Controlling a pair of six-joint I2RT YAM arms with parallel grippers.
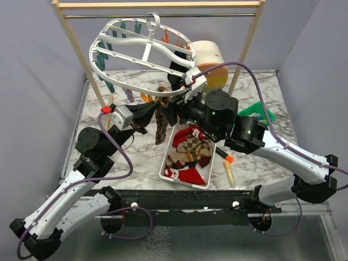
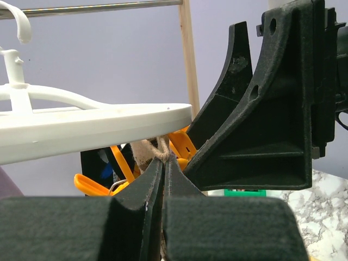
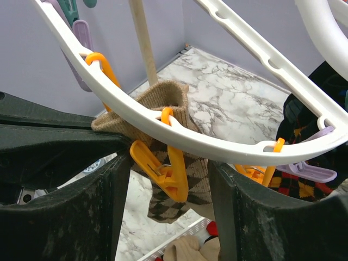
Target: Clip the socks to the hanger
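Observation:
A brown checked sock (image 1: 161,128) hangs down below the near rim of the white round hanger (image 1: 130,87). My left gripper is shut on the sock's top edge, just under the rim. In the right wrist view the sock (image 3: 163,209) drops behind an orange clip (image 3: 176,171) on the rim. My right gripper is part open, one finger on each side of this clip. Whether its fingers touch the clip, I cannot tell. The clip's legs overlap the sock in view; its grip on the cloth is not clear.
Beside the sock hangs a dark checked sock (image 3: 304,136) near another orange clip (image 3: 261,173). Below, a white basket (image 1: 169,176) holds more socks. A green container (image 1: 255,110) stands at the right. Wooden posts (image 1: 82,54) frame the hanger.

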